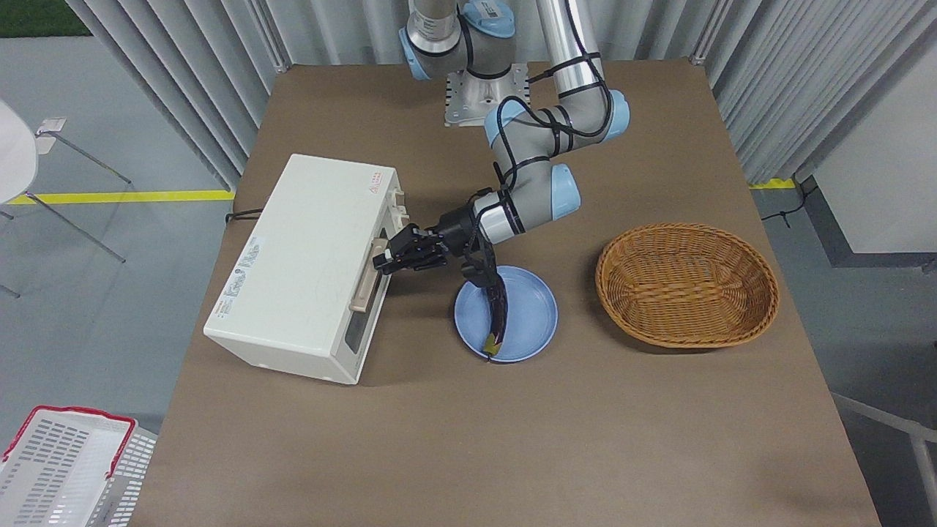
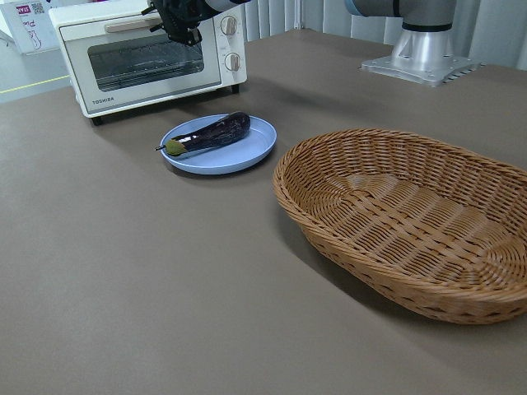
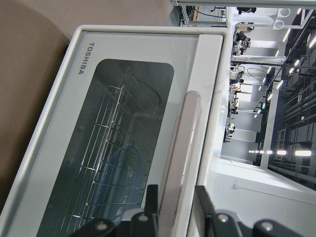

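Note:
A white Toshiba toaster oven (image 1: 294, 263) stands on the table, its glass door (image 3: 108, 148) closed. The gripper (image 1: 386, 262) is at the door's long pale handle (image 3: 180, 153); in the wrist view its open fingers straddle the handle's near part, and whether they touch it is unclear. Beside the oven, under the arm, an eggplant (image 2: 216, 134) with a green stem lies on a light blue plate (image 1: 531, 312).
A round-cornered wicker basket (image 1: 687, 285) sits right of the plate. The front of the table (image 1: 527, 448) is clear. The arm's base (image 2: 420, 66) stands at the back.

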